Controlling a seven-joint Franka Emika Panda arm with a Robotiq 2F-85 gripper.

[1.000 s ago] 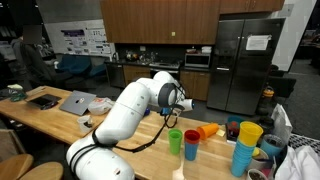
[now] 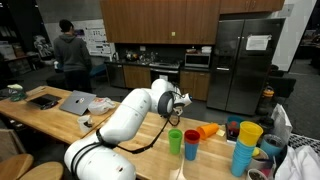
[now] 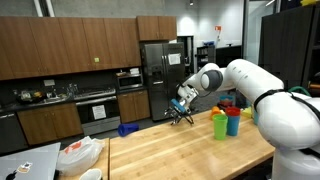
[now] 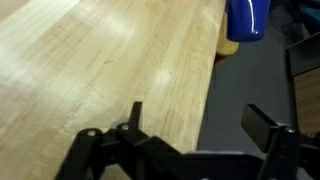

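Observation:
My gripper is open, with nothing between its fingers. It hangs above the far edge of the wooden table, and the wrist view shows bare wood on one side and the dark floor beyond the edge on the other. A blue object (image 4: pixel 247 18) shows at the top of that view, at the table's edge, apart from the fingers. In exterior view 2 a blue item (image 3: pixel 128 129) lies at the far edge, left of the gripper (image 3: pixel 183 115). The green cup (image 2: pixel 175 141) and red cup (image 2: pixel 191 144) stand nearer the arm's base.
Blue and yellow stacked cups (image 2: pixel 243 150), an orange item (image 2: pixel 208 130) and a white bag (image 2: pixel 274 124) crowd one side. A laptop (image 2: pixel 77 102) sits opposite. A white bag (image 3: pixel 80 155) lies near a table corner. Mid-table is largely clear. A person (image 2: pixel 70 50) is beyond the table.
A person at the left in exterior view 1 has moved rightward behind the table. The arm and the objects on the table look much the same.

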